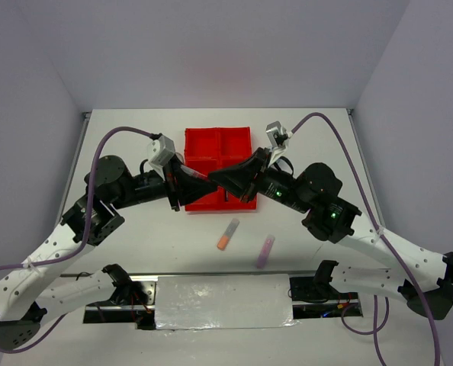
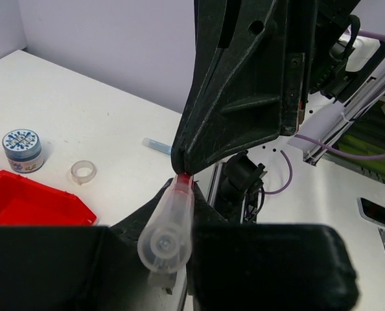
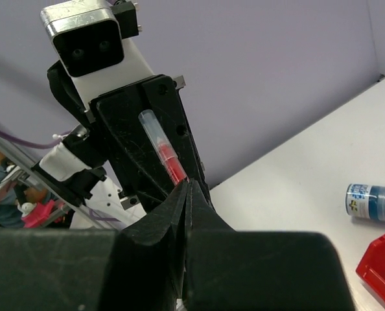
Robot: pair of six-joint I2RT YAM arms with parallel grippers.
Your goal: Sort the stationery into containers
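Note:
A translucent pen with a red end (image 2: 164,243) is held by my left gripper, which is shut on it. In the right wrist view the pen (image 3: 155,133) lies along the left gripper's dark fingers, red end toward my right gripper. The right gripper is shut, its tips meeting at the pen's red end; whether they pinch it cannot be told. From above, both grippers meet over the red compartment tray (image 1: 202,142). An orange-and-grey pen (image 1: 227,234) and a purple pen (image 1: 265,252) lie on the table in front of the tray.
A dark item (image 1: 226,191) is inside the tray. Near it on the table stand a blue-lidded jar (image 2: 23,151) and a tape ring (image 2: 83,171). A light blue stick (image 2: 157,146) lies farther right in the left wrist view. The table's left front (image 1: 150,244) is bare.

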